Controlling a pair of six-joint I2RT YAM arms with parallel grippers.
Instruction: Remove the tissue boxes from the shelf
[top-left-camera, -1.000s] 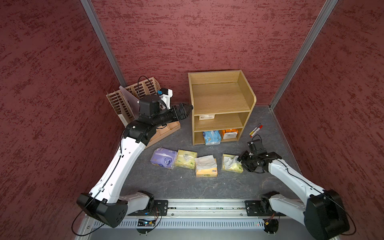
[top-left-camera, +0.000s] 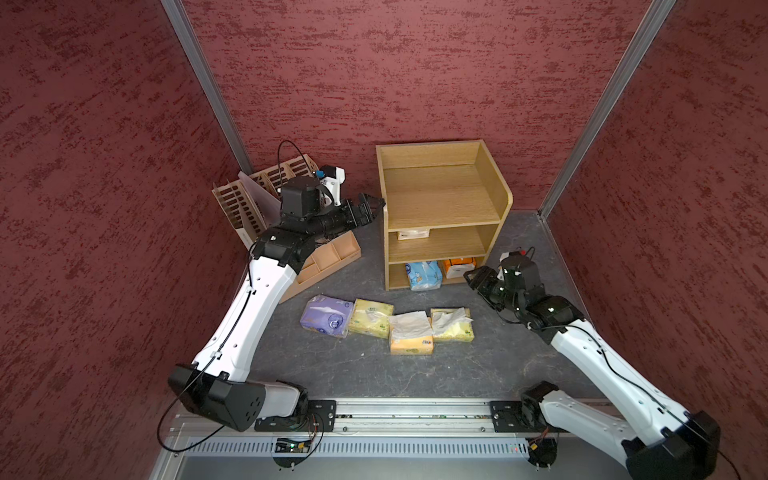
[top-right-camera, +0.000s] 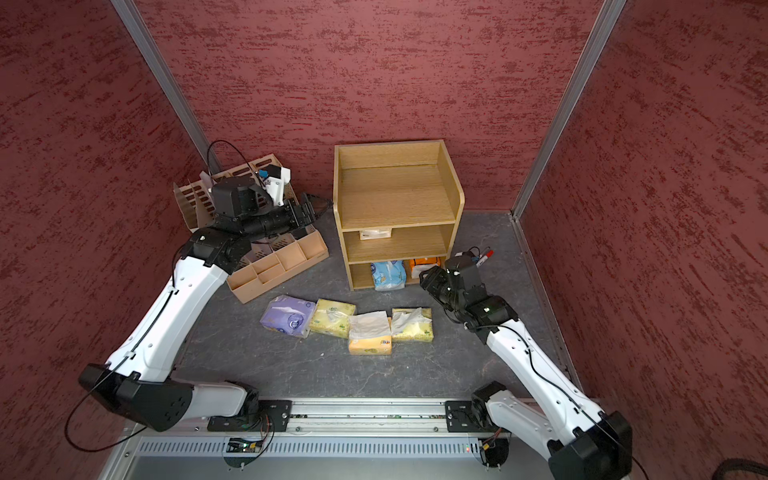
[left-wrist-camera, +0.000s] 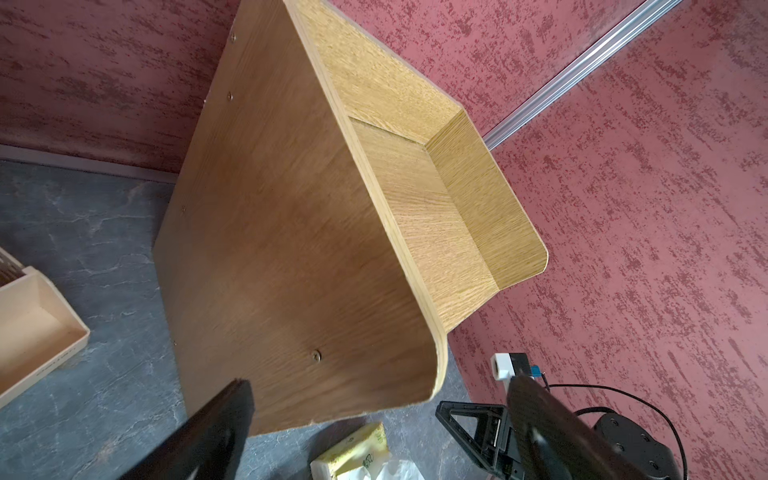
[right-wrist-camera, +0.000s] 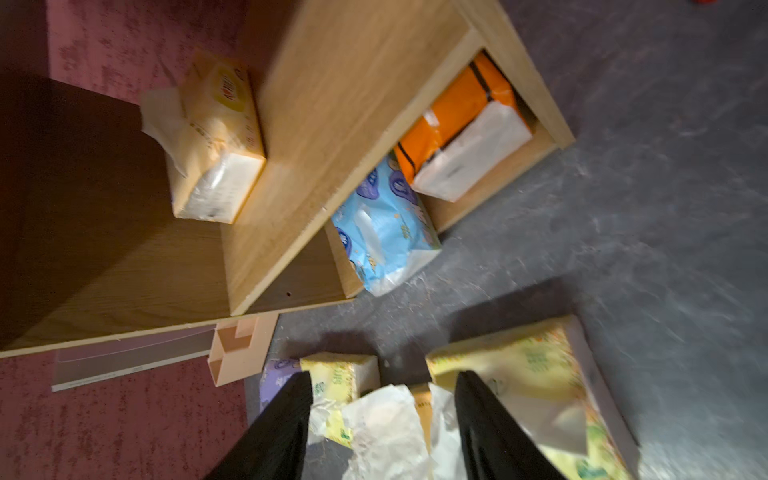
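Note:
The wooden shelf (top-left-camera: 444, 196) has an empty top. A pale tissue pack (right-wrist-camera: 224, 120) stands at the left of its middle level. The bottom level holds a blue pack (right-wrist-camera: 384, 224) and, to its right, an orange-and-white pack (right-wrist-camera: 468, 128). On the floor in front lie a purple pack (top-left-camera: 326, 315), a yellow pack (top-left-camera: 370, 318), an orange-yellow box (top-left-camera: 411, 344) and another yellow pack (top-left-camera: 453, 326). Fingers apart and empty, my right gripper (top-left-camera: 472, 280) is by the shelf's lower right front. My left gripper (top-left-camera: 374, 208), open and empty, is beside the shelf's left side.
A beige compartment tray (top-left-camera: 328, 260) and slatted racks (top-right-camera: 192, 204) stand left of the shelf, under the left arm. A red-capped marker (top-right-camera: 486, 255) lies right of the shelf. Grey floor is bare at the front right.
The right yellow pack slid left against the orange-yellow box. My right gripper has risen toward the shelf's bottom level. The left arm shifted slightly toward the back.

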